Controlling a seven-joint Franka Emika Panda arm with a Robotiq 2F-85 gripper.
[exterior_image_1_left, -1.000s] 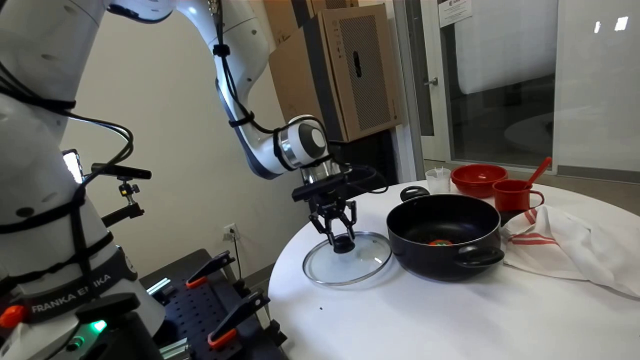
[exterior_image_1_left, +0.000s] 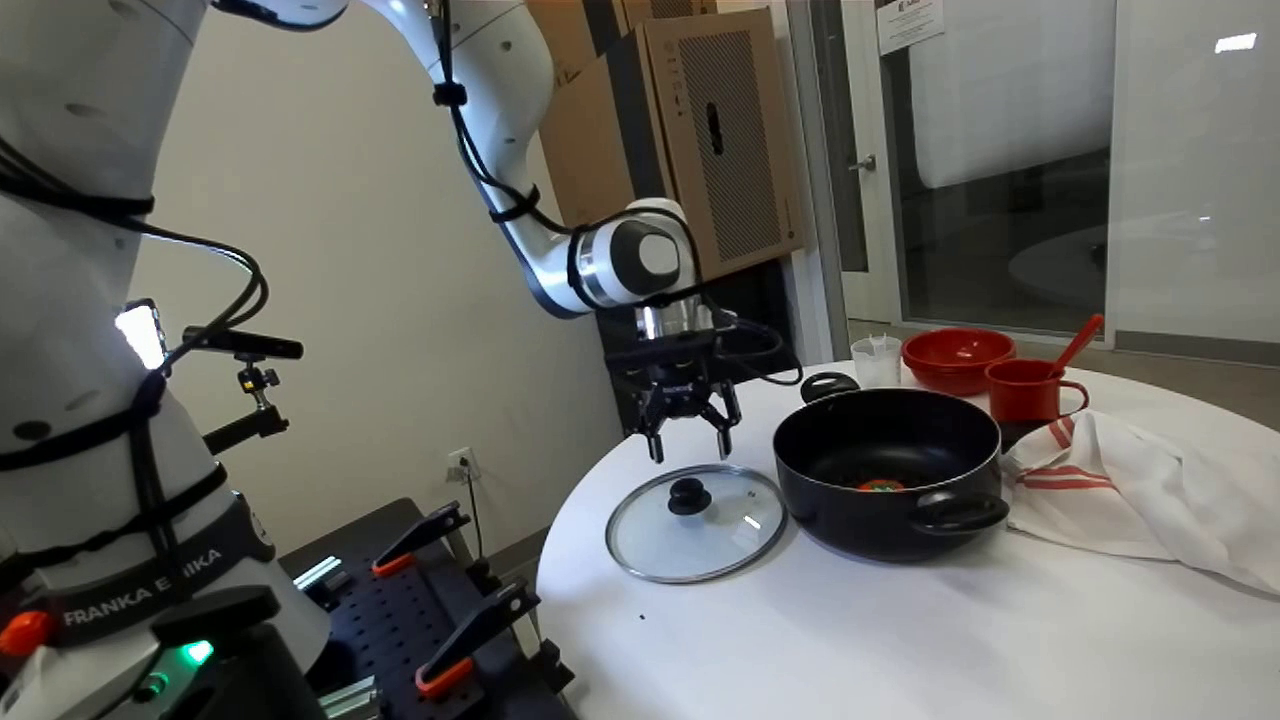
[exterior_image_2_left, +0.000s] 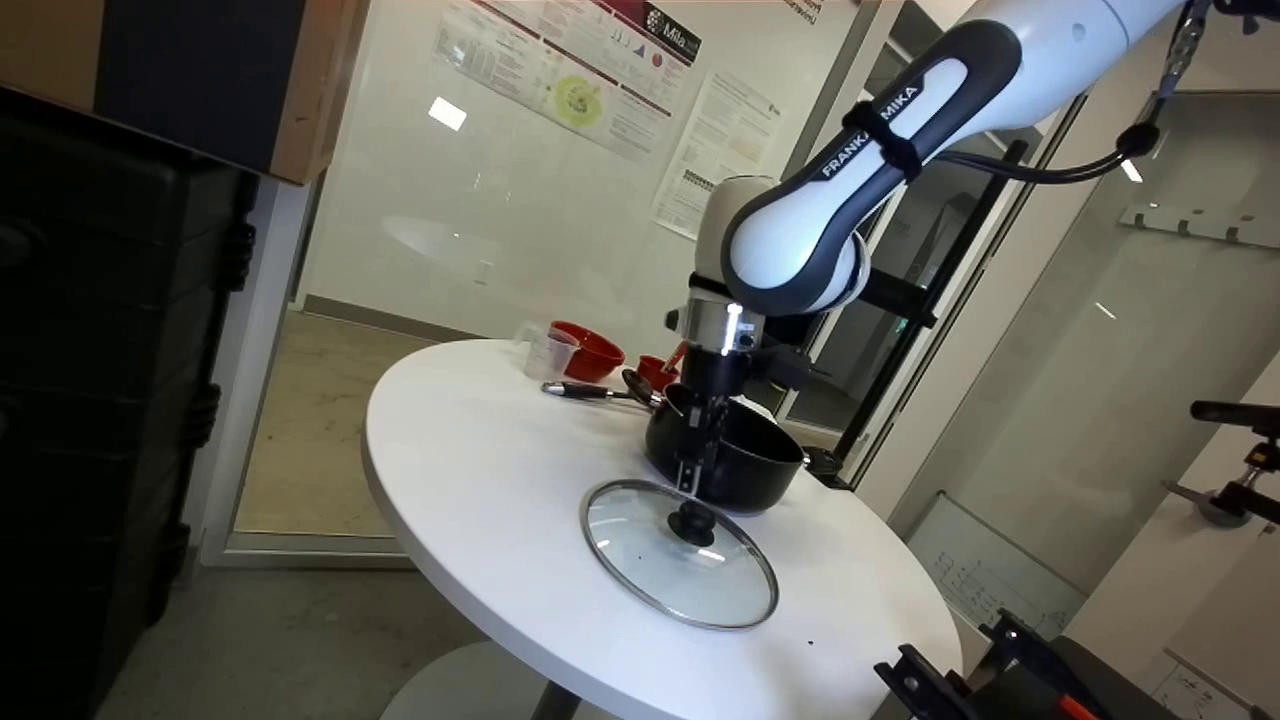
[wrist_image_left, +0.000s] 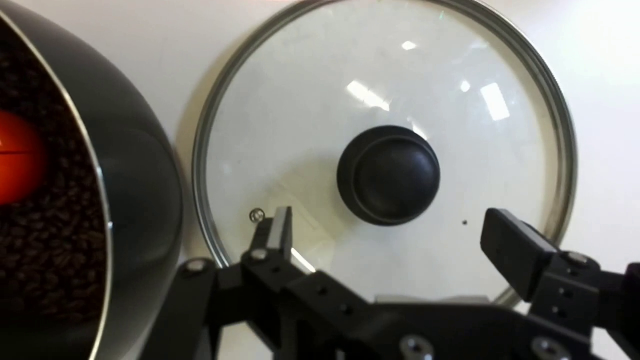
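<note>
A round glass lid (exterior_image_1_left: 654, 536) with a steel rim lies on the white table, its black knob (wrist_image_left: 390, 175) facing up. Just above and behind the knob, my gripper (exterior_image_1_left: 690, 449) hangs with its fingers spread and nothing between them. In the wrist view its two fingers (wrist_image_left: 514, 252) stand wide apart, and the knob shows clear beyond them. Right beside the lid is a black pot (exterior_image_1_left: 888, 492), uncovered. Dark beans (wrist_image_left: 57, 264) and a red-orange object (wrist_image_left: 18, 157) are inside it.
Behind the pot stand red bowls (exterior_image_1_left: 957, 360), a clear cup (exterior_image_1_left: 877, 360) and a red mug (exterior_image_1_left: 1029, 390). A white towel (exterior_image_1_left: 1152, 492) with red stripes lies right of the pot. A black-handled utensil (exterior_image_2_left: 585, 391) rests at the back. The table's front is clear.
My gripper has risen from the lid's knob and moved slightly right, coming more upright; its fingers are now wider apart. The lid lies slightly nearer the front. The pot has not moved.
</note>
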